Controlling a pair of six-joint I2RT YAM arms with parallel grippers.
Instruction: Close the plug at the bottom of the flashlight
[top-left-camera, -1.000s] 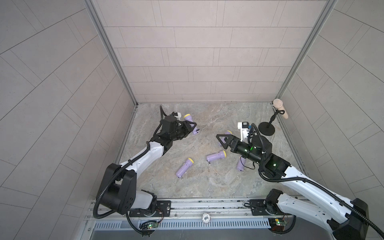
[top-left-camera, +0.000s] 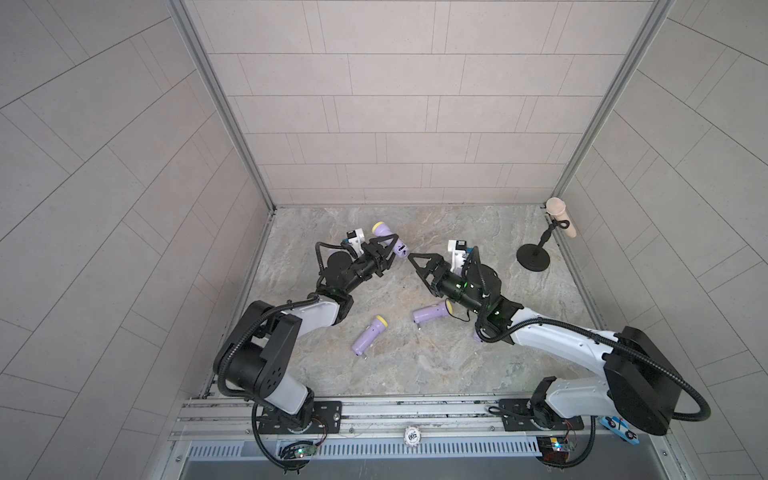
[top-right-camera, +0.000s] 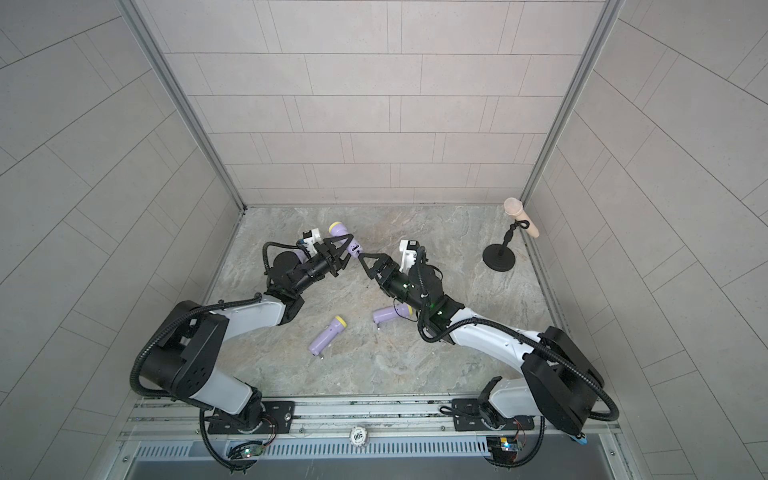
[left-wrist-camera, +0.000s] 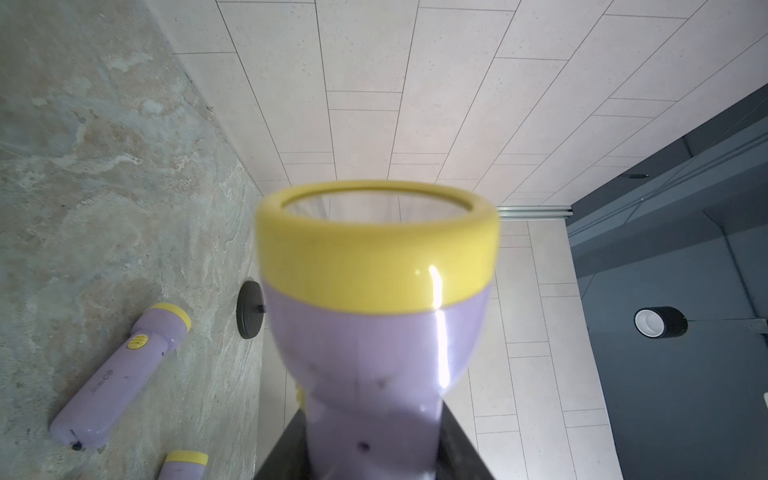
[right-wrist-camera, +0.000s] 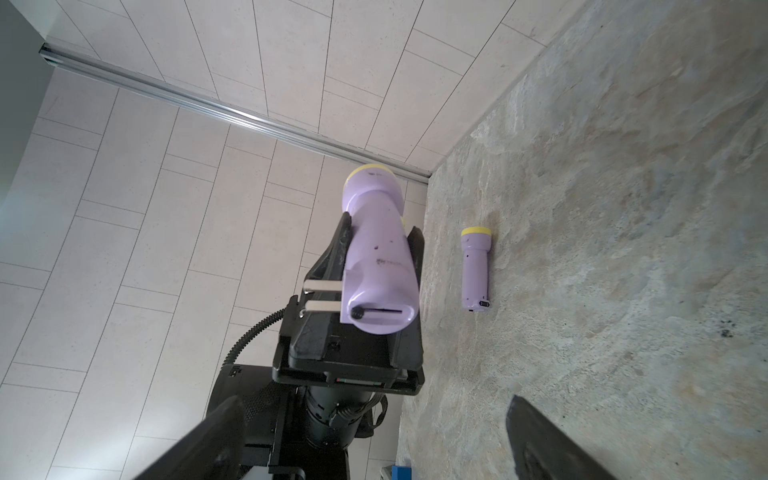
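Observation:
A lilac flashlight (top-left-camera: 389, 238) with a yellow head hangs in my left gripper (top-left-camera: 387, 249), which is shut on its body, head pointing up and back. Its bottom end (right-wrist-camera: 379, 312) faces my right gripper in the right wrist view, showing a dark slot and what looks like a small flap at its side. My right gripper (top-left-camera: 414, 262) stands open just right of that end, nothing between its fingers; its blurred fingertips show at the bottom of the right wrist view.
Other lilac flashlights (top-left-camera: 369, 337) (top-left-camera: 432, 313) (right-wrist-camera: 475, 272) lie on the stone surface. A black stand (top-left-camera: 533, 256) with a pale cylinder stands at the right rear. Walls close in the sides and back; the front middle has some bare surface.
My left gripper has turned and lifted the flashlight slightly to the right and back. My right gripper has moved left and up, close to the flashlight's bottom end.

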